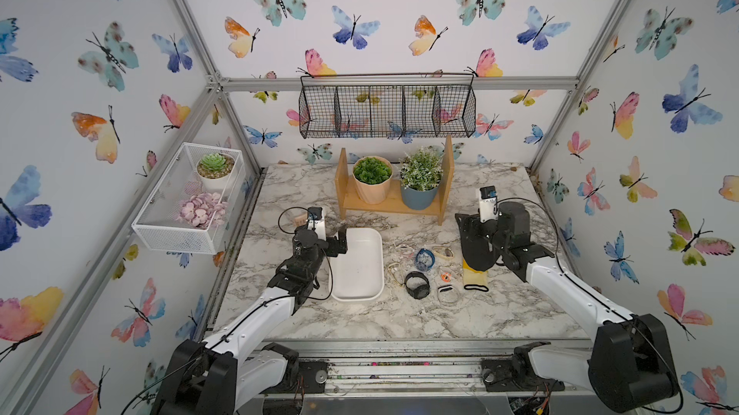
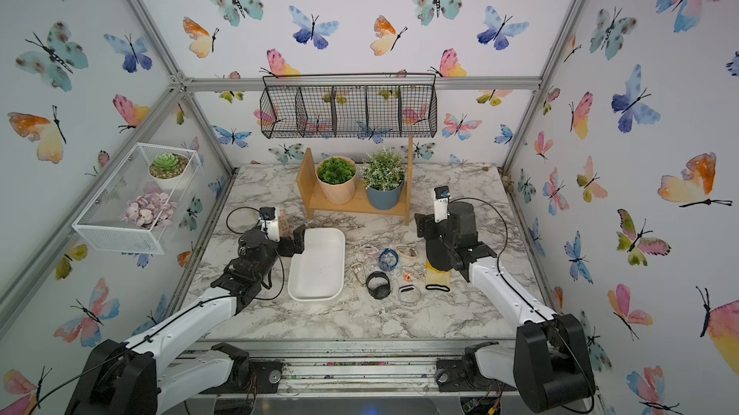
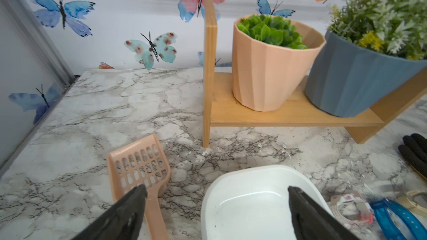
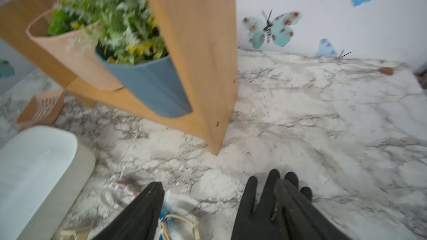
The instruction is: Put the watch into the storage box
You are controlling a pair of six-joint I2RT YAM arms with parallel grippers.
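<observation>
The white storage box, a shallow tray, stands empty left of the table's middle. Several watches lie right of it, among them a blue one, a black one and a pale-banded one. In the left wrist view my left gripper is open above the box's left part, its fingers far apart and nothing between them. My right gripper also stands open and empty; in that view the black glove lies beyond and partly behind its right finger.
A wooden shelf with two potted plants stands behind the box. A peach slotted scoop lies to the box's left. The black and yellow glove lies under the right gripper. Bare marble shows at the table's back right.
</observation>
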